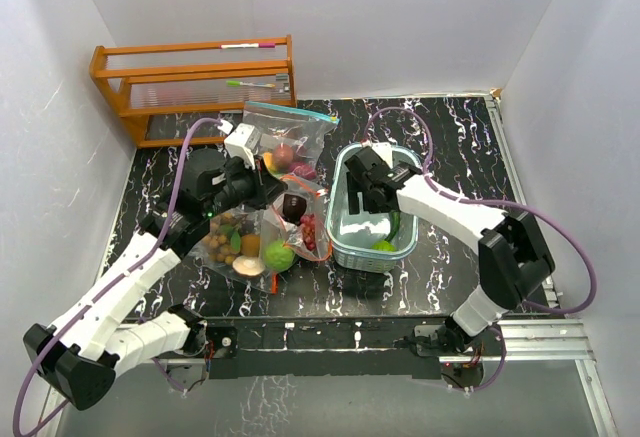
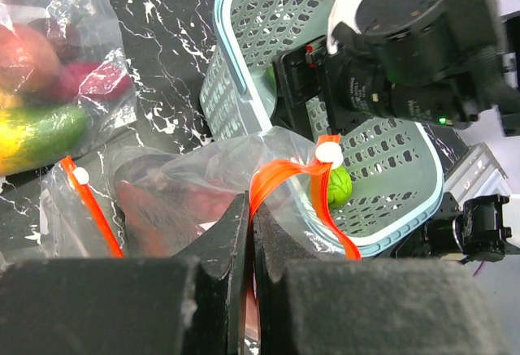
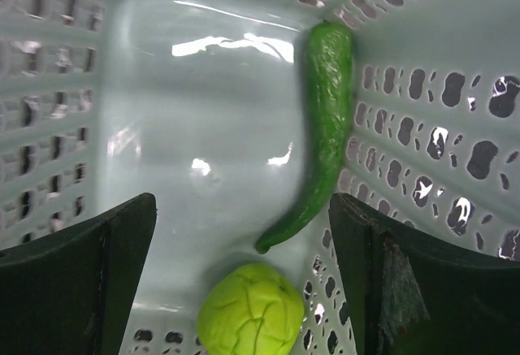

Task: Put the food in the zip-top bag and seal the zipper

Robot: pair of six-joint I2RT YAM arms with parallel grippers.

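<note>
A clear zip bag with an orange zipper [image 2: 280, 172] hangs from my left gripper, which is shut on its edge. Inside that bag I make out red grapes [image 1: 309, 229] and a dark round item [image 1: 293, 207]. The basket [image 1: 337, 242] stands to its right. My right gripper is down in the basket, open, with nothing between its fingers. Below and beyond the fingers a green chili pepper [image 3: 329, 103] lies along the basket wall. A light green ball-shaped vegetable [image 3: 250, 310] rests on the basket floor near the bottom of the right wrist view.
A filled bag [image 2: 61, 79] with a blue zipper lies behind. Another filled bag [image 1: 225, 247] with an orange zipper lies at the front left. A wooden rack [image 1: 200, 72] stands at the back left. Bare table [image 1: 455, 167] shows right of the basket.
</note>
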